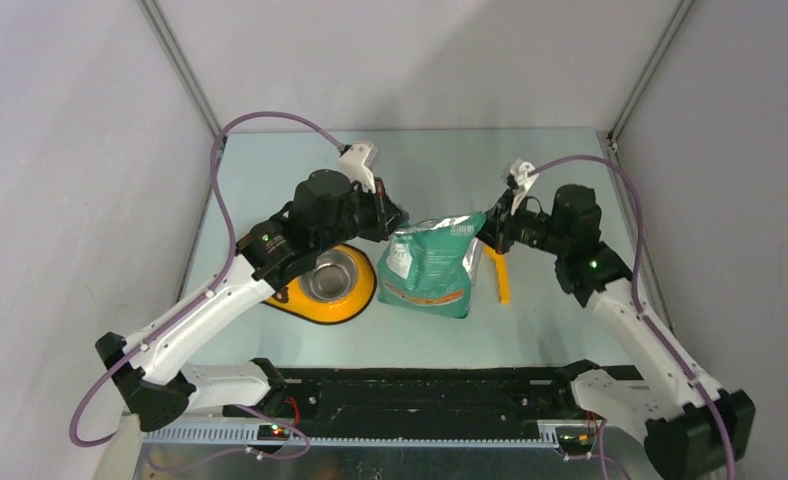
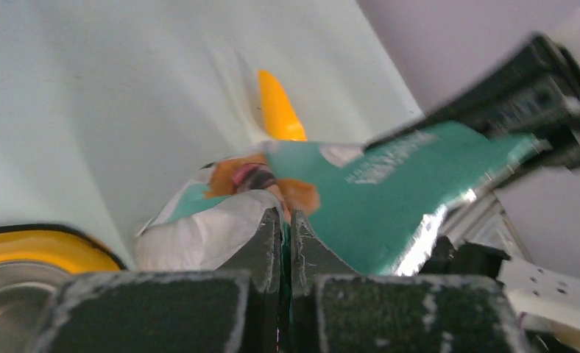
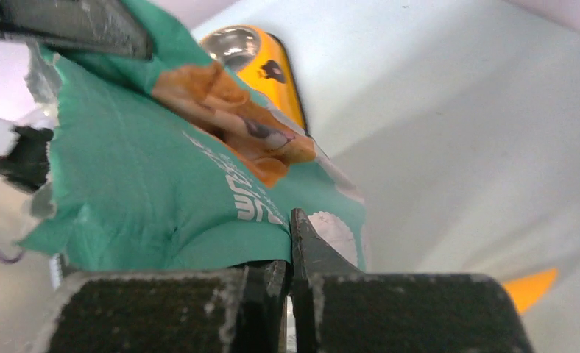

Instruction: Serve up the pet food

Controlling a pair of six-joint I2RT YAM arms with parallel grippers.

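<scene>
A green pet food bag [image 1: 425,270] hangs or stands between my two arms, its silvery top edge stretched from one gripper to the other. My left gripper [image 1: 398,224] is shut on one upper corner of the bag; in the left wrist view pale bag film [image 2: 206,232] runs into its fingertips. At the opposite corner my right gripper [image 1: 485,238] is shut on the bag, whose green film [image 3: 154,176] enters between its fingers in the right wrist view. A yellow bowl stand [image 1: 367,287] with a metal bowl [image 1: 330,276] sits left of the bag, partly under my left arm.
A yellow scoop [image 1: 502,278] lies on the table just right of the bag, partly covered by my right gripper. The back of the table [image 1: 450,165] is clear, as is the front right area.
</scene>
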